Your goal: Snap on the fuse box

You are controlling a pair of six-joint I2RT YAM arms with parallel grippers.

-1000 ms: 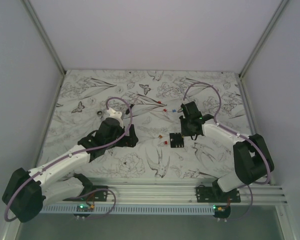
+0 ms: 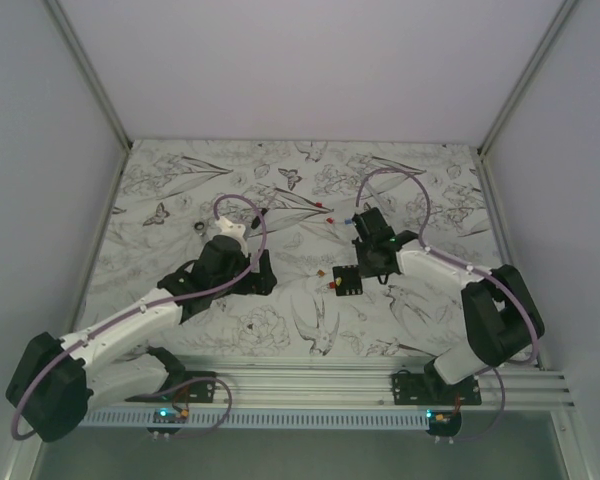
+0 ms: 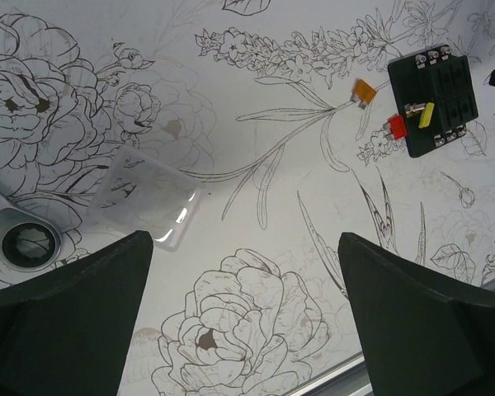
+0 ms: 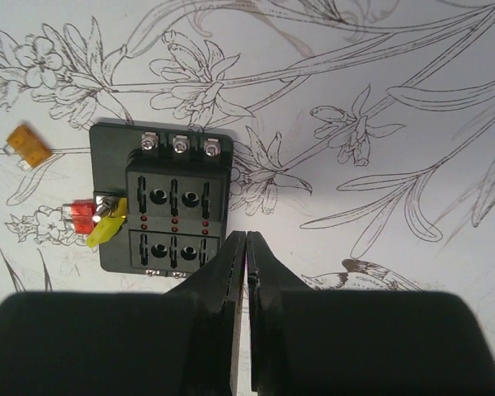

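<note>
The black fuse box [image 2: 348, 285] lies at mid-right of the table; the right wrist view shows its slotted top [image 4: 177, 206], with a red fuse [image 4: 81, 216] and a yellow piece [image 4: 107, 227] at its left edge and an orange fuse [image 4: 29, 147] apart to the upper left. My right gripper hangs over the box's right side, its fingertips close together, with nothing seen between them. My left gripper is open over bare table, to the left of the box.
A clear plastic lid [image 3: 144, 198] and a metal wrench-like part [image 3: 0, 214] lie below my left gripper. Small red and blue pieces lie farther back. The table's right side is largely clear.
My right arm has shifted slightly to the left in the top view. The left arm shows no visible change.
</note>
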